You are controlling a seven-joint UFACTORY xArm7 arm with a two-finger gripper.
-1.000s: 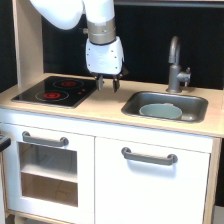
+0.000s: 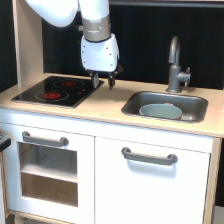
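Note:
My white arm reaches down from the top left, and its gripper (image 2: 104, 80) hangs near the right edge of the black stovetop (image 2: 35, 96). Its dark fingers are spread apart and look open, with nothing visible between them. To the right, a dark sink (image 2: 194, 109) is set into the wooden counter (image 2: 107, 113). A greenish round dish (image 2: 160, 111) lies inside the sink. How far the fingertips are above the counter is hard to judge.
A dark grey faucet (image 2: 175, 70) rises behind the sink. White cabinet fronts with grey handles (image 2: 149, 156) are below the counter. The wooden strip between stovetop and sink is clear.
My arm and gripper have shifted slightly to the left, toward the stovetop. The dish in the sink has not moved.

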